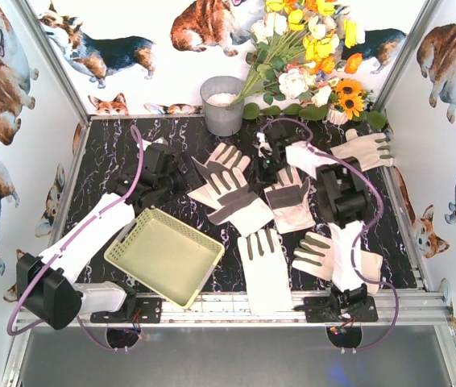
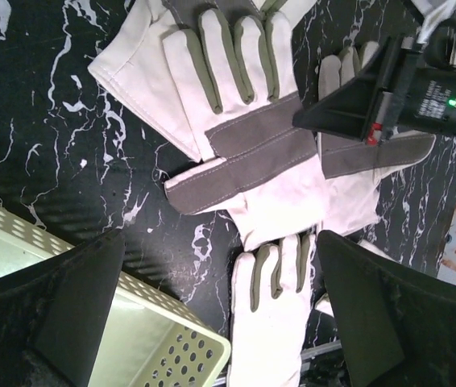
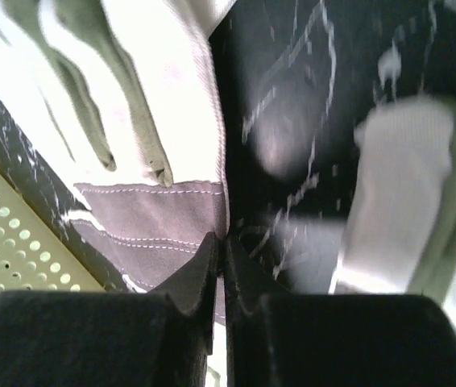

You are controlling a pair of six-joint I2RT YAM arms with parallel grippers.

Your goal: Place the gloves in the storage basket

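Near the table's middle lies a white glove with grey palm and green finger strips point(image 1: 240, 205), overlapping another glove point(image 2: 141, 52) beneath it. My right gripper is shut on the edge of the upper glove's grey palm. In the left wrist view that glove point(image 2: 248, 145) rests mostly on the table, the right gripper's fingers point(image 2: 341, 113) at its side. The pale green basket point(image 1: 115, 260) stands empty at the front left. My left gripper hangs above the table behind the basket, open, with nothing between its fingers.
More gloves lie around: one in front point(image 1: 264, 278), one right of the middle point(image 1: 290, 208), one at front right point(image 1: 369, 266), one at back right point(image 1: 357, 149). A grey bucket point(image 1: 224, 121) and flowers point(image 1: 317, 56) stand at the back. Table left of the basket is bare.
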